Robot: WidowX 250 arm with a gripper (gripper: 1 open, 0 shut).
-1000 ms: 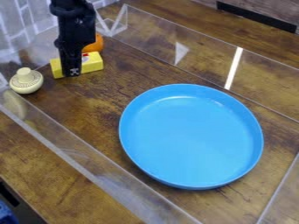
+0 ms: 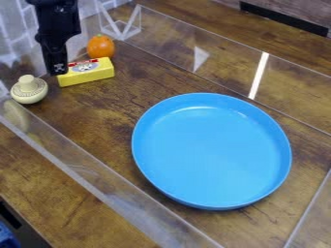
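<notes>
My black gripper (image 2: 58, 60) hangs at the upper left, its fingers pointing down just left of a yellow box (image 2: 93, 70) with a printed label. It looks shut, with nothing visible between its fingers. An orange round object (image 2: 101, 47) sits behind the box. A pale mushroom-shaped object (image 2: 29, 90) rests to the left, below the gripper.
A large blue plate (image 2: 211, 150) covers much of the right middle of the wooden table. Clear plastic walls run along the left and right. The middle between box and plate is bare.
My gripper has moved left, from over the yellow box to beside its left end, uncovering more of the box and the orange object.
</notes>
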